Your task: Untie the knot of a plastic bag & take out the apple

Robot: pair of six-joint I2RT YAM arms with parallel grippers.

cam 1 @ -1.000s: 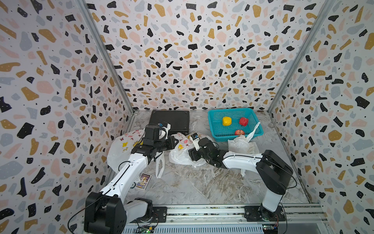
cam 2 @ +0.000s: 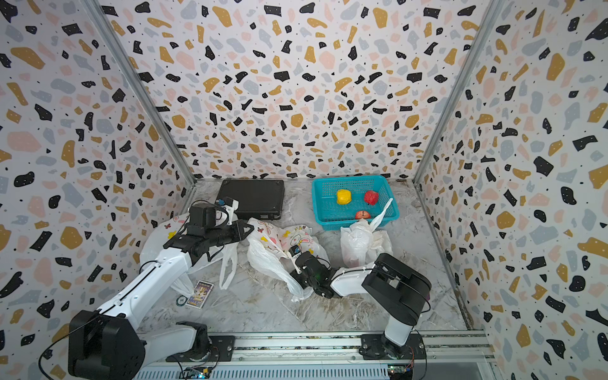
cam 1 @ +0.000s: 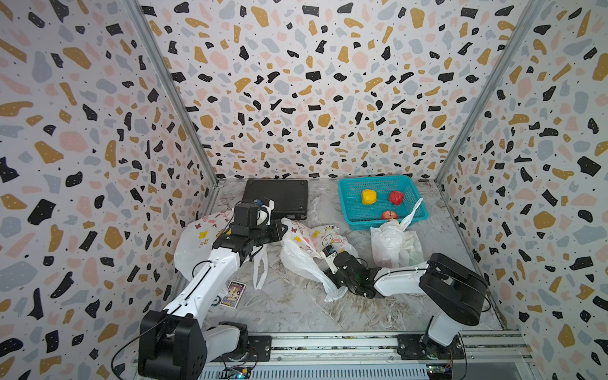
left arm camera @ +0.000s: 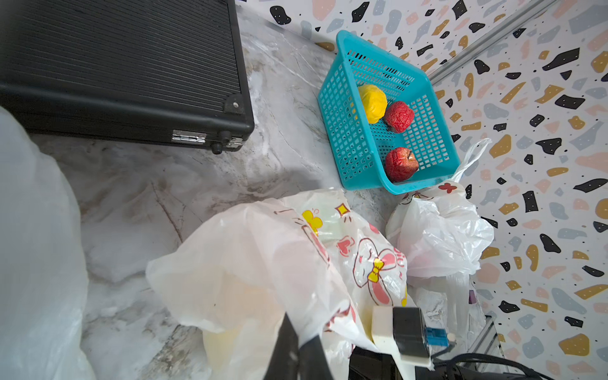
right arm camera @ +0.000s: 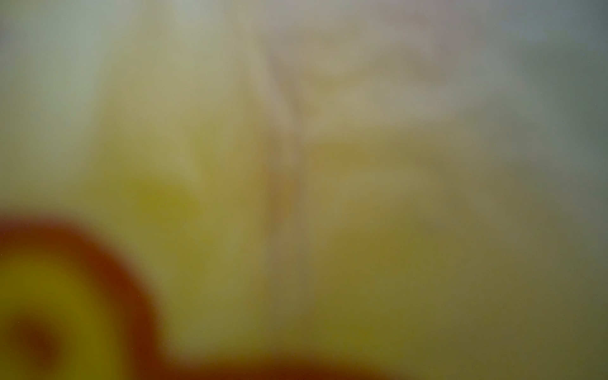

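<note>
A white plastic bag with a printed bunny pattern stretches between the two arms. In the left wrist view, my left gripper is shut on a pinched part of that bag. Towards the table's front, my right gripper is at the bag's lower end, where plastic trails past its fingers; whether the fingers are parted is hidden from above. The right wrist view is blurred, filled by close plastic with yellow and red print. No apple shows inside this bag.
A teal basket at the back right holds a red apple, a yellow item and a red item. Another white bag stands before it. A black case lies behind, a card at front left.
My right gripper has moved towards the front and slightly right, and the bag's lower part now stretches that way with it. The left arm has stayed nearly still.
</note>
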